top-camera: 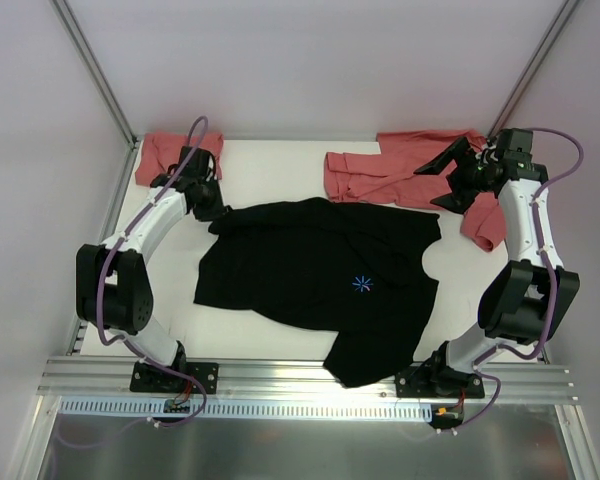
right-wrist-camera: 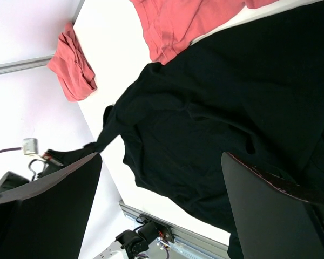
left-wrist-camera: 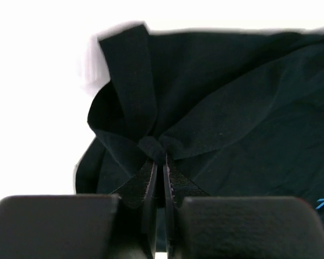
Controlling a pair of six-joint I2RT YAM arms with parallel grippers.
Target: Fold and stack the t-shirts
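A black t shirt point(top-camera: 310, 270) with a blue star print point(top-camera: 362, 284) lies spread over the middle of the table, one end near the front edge. My left gripper point(top-camera: 220, 212) is at its back left corner. In the left wrist view, its narrow fingers are almost together on a bunched fold of the black t shirt point(left-wrist-camera: 216, 108); the cloth around them is wrinkled and partly doubled over. My right gripper point(top-camera: 436, 180) stands wide open, raised over the back right, nothing between its fingers. The black t shirt point(right-wrist-camera: 183, 135) shows below it in the right wrist view.
Coral cloth point(top-camera: 380, 175) lies at the back right, partly under my right gripper. Another coral cloth point(top-camera: 160, 155) sits in the back left corner, partly behind the left arm. Bare white table point(top-camera: 270, 170) shows at the back middle.
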